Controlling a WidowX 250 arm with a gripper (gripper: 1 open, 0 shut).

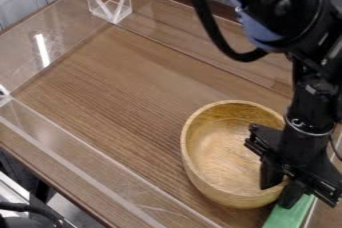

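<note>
A wooden bowl [221, 157] sits at the right front of the table. My black gripper [278, 177] is at its right side, fingertips low against or just over the bowl's right rim. Whether the fingers hold the rim cannot be told. A green object [287, 215] lies beneath and in front of the gripper, partly hidden by it.
The wooden table [120, 92] is clear to the left and behind the bowl, with clear plastic edging along its sides and a small clear bracket [110, 4] at the back left. Black cables lie at the bottom left.
</note>
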